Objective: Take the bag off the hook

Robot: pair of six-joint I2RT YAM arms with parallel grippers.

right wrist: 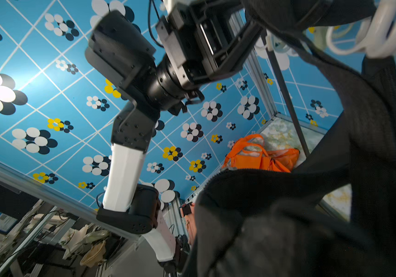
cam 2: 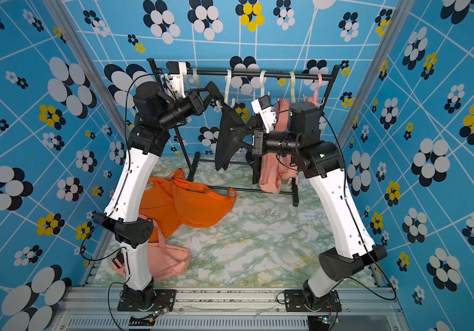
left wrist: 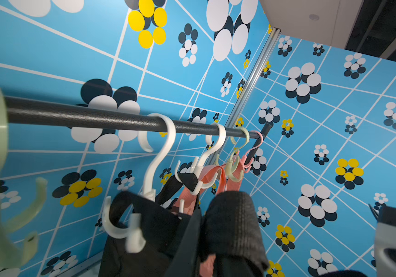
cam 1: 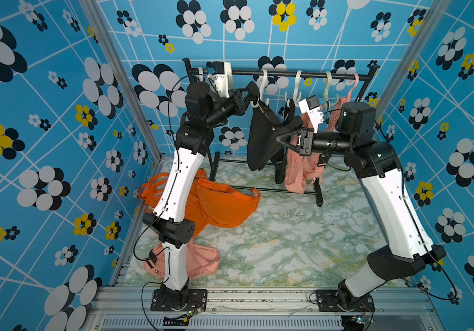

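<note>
A black bag [cam 1: 261, 143] hangs below the rail, lifted between my grippers. My left gripper [cam 1: 248, 96] is shut on the bag's strap [left wrist: 230, 217] near a white hook [left wrist: 154, 170]; in the left wrist view black strap still passes through that hook. My right gripper [cam 1: 281, 138], lower and to the right, is shut on the bag's body [right wrist: 276, 235], which fills the bottom of the right wrist view.
The rail [cam 1: 281, 73] carries several hangers and a pink bag [cam 1: 303, 173] to the right. An orange bag [cam 1: 220, 207] and a pink bag [cam 1: 198, 259] lie on the left of the floor, whose right front is clear.
</note>
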